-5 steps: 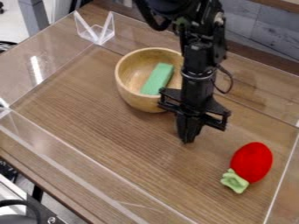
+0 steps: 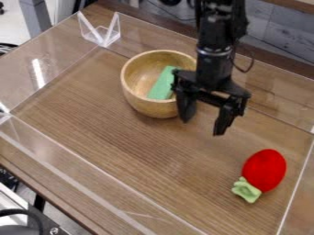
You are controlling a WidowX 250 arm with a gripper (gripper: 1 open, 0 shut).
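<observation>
The black robot arm (image 2: 211,55) reaches down from the top centre to the middle of the table. Its gripper (image 2: 205,114) stands open just right of a tan wooden bowl (image 2: 145,69), with two dark fingers spread apart and nothing seen between them. A green block (image 2: 161,84) lies inside the bowl, its right part near or behind the arm. At the lower right a red rounded object (image 2: 265,169) lies with a pale green piece (image 2: 245,191) at its lower left end.
A small clear wire or plastic item (image 2: 101,27) sits at the upper left. A dark cable runs at the lower left corner. The left and lower middle of the wooden table (image 2: 110,165) are bare. A wall edges the top right.
The gripper has risen a little from its lower position over the table, and its fingers look more widely spread. The bowl and red object look unmoved.
</observation>
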